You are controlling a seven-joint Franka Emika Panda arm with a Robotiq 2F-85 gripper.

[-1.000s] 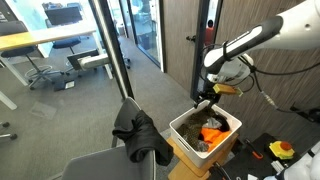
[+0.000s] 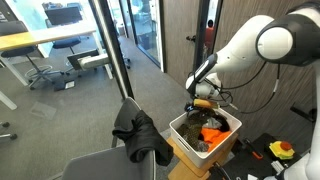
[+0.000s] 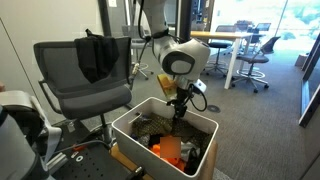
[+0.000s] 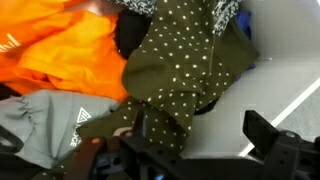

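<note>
A white bin point(image 2: 186, 150) holds a heap of crumpled cloth, and my gripper point(image 3: 178, 112) points down into it, low over the contents. In the wrist view my gripper is open, its fingers wide apart. A dark green cloth with pale dots point(image 4: 178, 70) lies below and between the fingers. To its left are a bright orange cloth point(image 4: 85, 48) and a grey cloth point(image 4: 48, 115) with a small white triangle mark. Whether the fingertips touch any cloth I cannot tell. The exterior view 2 shows orange cloth point(image 3: 170, 148) near the bin's front.
The bin's pale inner wall point(image 4: 225, 115) runs close by the right finger. Beside the bin stands a grey office chair point(image 3: 75, 90) with a black jacket point(image 3: 92, 55) over its back. Open carpet point(image 2: 60, 120) stretches beyond, with desks farther back.
My arm has come down and slightly left in exterior view 1, bringing the gripper from above the bin to low over the cloth. The bin and chair have stayed put.
</note>
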